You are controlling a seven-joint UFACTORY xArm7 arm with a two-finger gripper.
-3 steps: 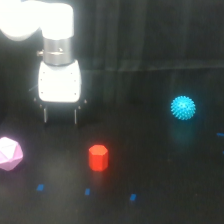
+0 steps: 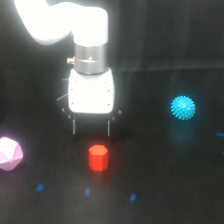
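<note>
My gripper (image 2: 91, 127) hangs from the white arm at the upper left of the camera view, its two thin fingers apart and pointing down. Nothing shows between them. Just below and slightly right of the fingertips in the picture is a red block (image 2: 98, 157) on the dark surface; how far it is from them in depth I cannot tell. A pink faceted ball (image 2: 10, 153) sits at the left edge. To the right lies a blue spiky ball (image 2: 182, 108).
Small blue marks (image 2: 87, 192) dot the dark surface (image 2: 170, 170) near the front, with another mark at the right edge. Between the red block and the spiky ball the surface is clear.
The arm and gripper have moved to the right and a little lower in the picture, now nearly above the red block. The block and both balls stay where they were.
</note>
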